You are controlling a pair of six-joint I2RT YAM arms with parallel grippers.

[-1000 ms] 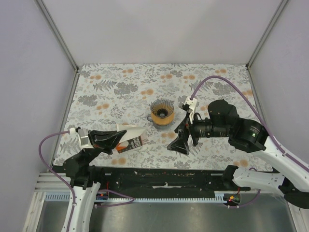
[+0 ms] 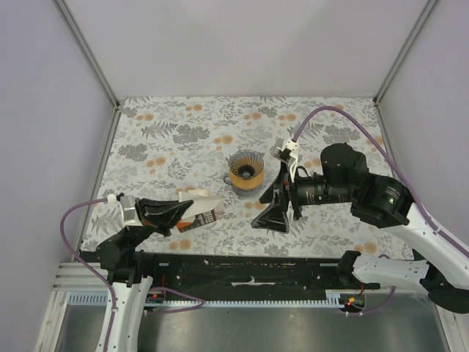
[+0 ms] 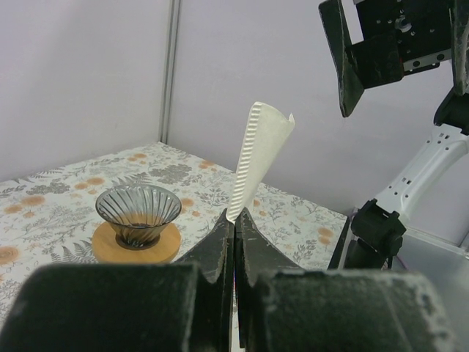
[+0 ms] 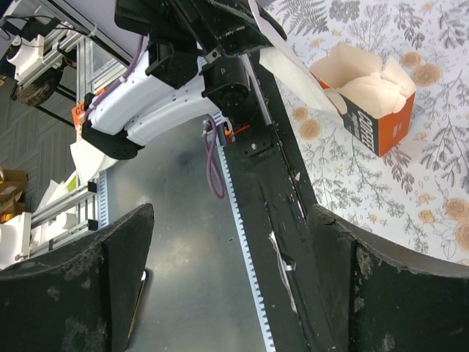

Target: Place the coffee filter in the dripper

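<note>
My left gripper (image 2: 183, 205) is shut on a white paper filter (image 3: 256, 147), held upright at its fingertips above the orange-and-dark filter box (image 4: 377, 125), which has more paper inside. The glass dripper (image 3: 138, 205) sits on a wooden holder (image 2: 248, 181) with a handle, at the table's middle, behind and between the grippers. My right gripper is open with nothing between its fingers, in the air right of the filter and in front of the dripper.
The patterned table top (image 2: 190, 132) is clear at the back and sides, bounded by white walls. A dark edge strip (image 2: 234, 266) runs along the front.
The right gripper has shifted slightly over the last second. The left gripper and filter look almost still.
</note>
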